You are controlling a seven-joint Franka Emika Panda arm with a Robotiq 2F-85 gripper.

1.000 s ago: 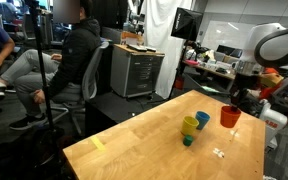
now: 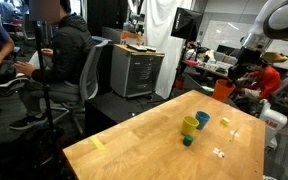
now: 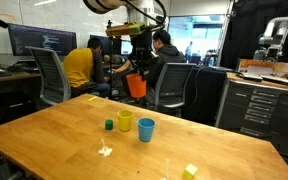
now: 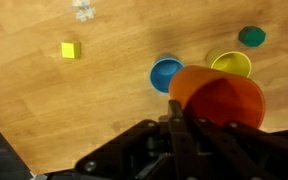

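An orange-red cup (image 4: 224,98) hangs in the air over the table, with my gripper shut on its rim. In exterior view 2 the raised cup (image 3: 136,86) is above the other cups, below the gripper (image 3: 134,70). Beneath it on the table stand a blue cup (image 4: 165,74) and a yellow cup (image 4: 232,63), side by side and apart from the held cup. A small dark green object (image 4: 251,36) lies beside the yellow cup. The near side of the held cup's inside is partly hidden by my gripper.
A yellow block (image 4: 71,49) lies apart from the cups. A small white object (image 4: 85,10) is near it. The table (image 3: 59,137) is mostly bare. Chairs and people are beyond the table.
My gripper has risen with the orange-red cup, carrying it up and slightly left in exterior view 1. The blue and yellow cups have stayed in place.
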